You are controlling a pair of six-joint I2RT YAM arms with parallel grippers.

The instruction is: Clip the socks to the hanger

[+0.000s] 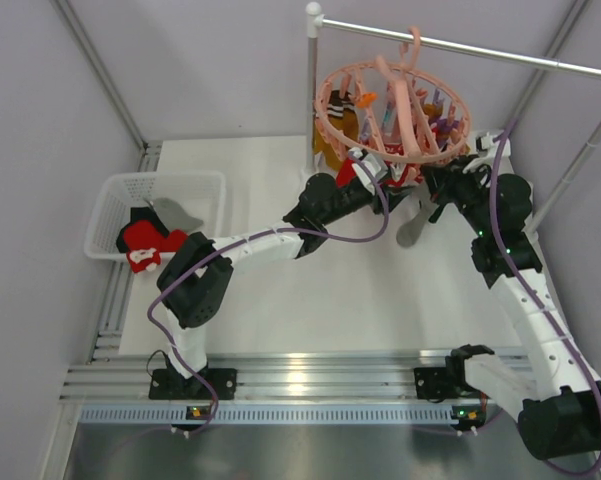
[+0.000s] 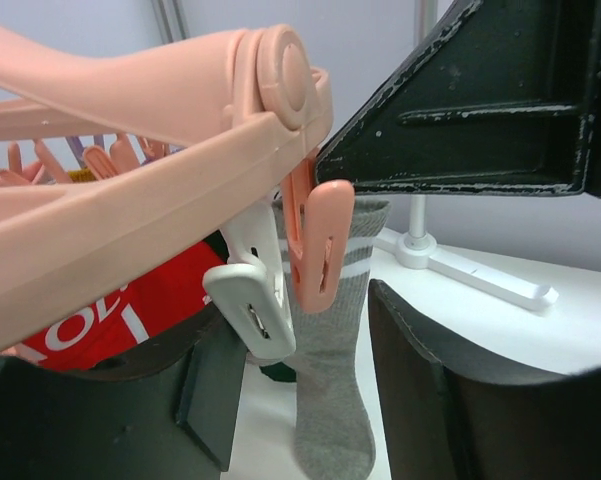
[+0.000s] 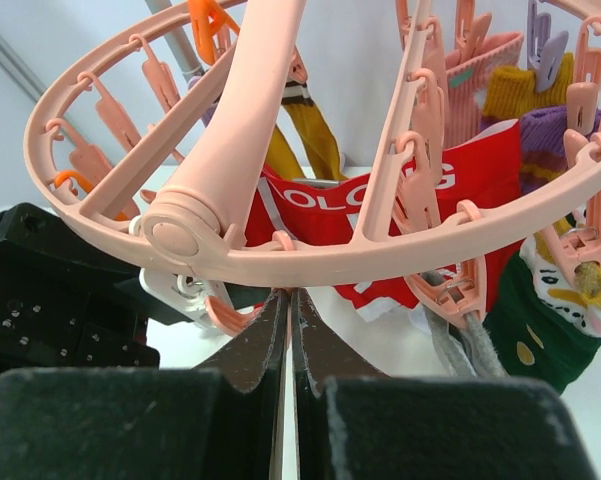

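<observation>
A pink round hanger [image 1: 335,85] hangs from the rail with socks clipped on. In the left wrist view, a white clip [image 2: 242,300] and a pink clip [image 2: 325,240] hang from its ring, with a grey sock [image 2: 330,400] behind. My left gripper is part open just below and around the white clip; nothing clearly sits between its fingers. My right gripper is shut at the ring's lower edge, by the pink clip; nothing shows between its fingers. A red sock [image 3: 315,220] and a green sock [image 3: 535,340] hang beyond it.
A white basket [image 1: 125,190] with red, black and grey socks stands at the left. The table's middle and front [image 1: 280,310] are clear. The rail [image 1: 480,50] crosses above, with posts behind and to the right.
</observation>
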